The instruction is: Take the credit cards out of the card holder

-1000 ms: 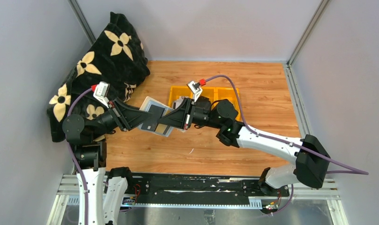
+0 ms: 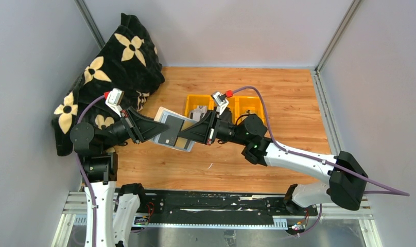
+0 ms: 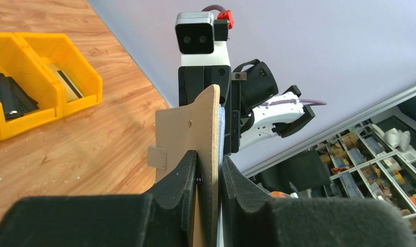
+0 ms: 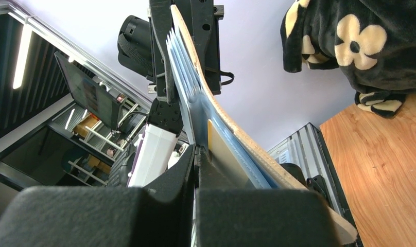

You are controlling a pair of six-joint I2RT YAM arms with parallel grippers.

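Observation:
The open card holder (image 2: 171,128) is held upright in the air between both arms, with blue sleeves and grey and yellow cards showing in the top view. My left gripper grips it by one side, its tan cover (image 3: 172,134) between the fingers. My right gripper is shut at the sleeves, beside a yellowish card (image 4: 226,159); in the right wrist view nothing clearly shows between its fingertips.
Yellow bins (image 2: 249,103) with dark and grey items stand behind the arms. A black flowered blanket (image 2: 105,69) lies at the back left. The wooden table (image 2: 237,180) is clear in front.
My right arm has moved slightly to the right and down in the top view, away from my left gripper. The left arm has barely moved.

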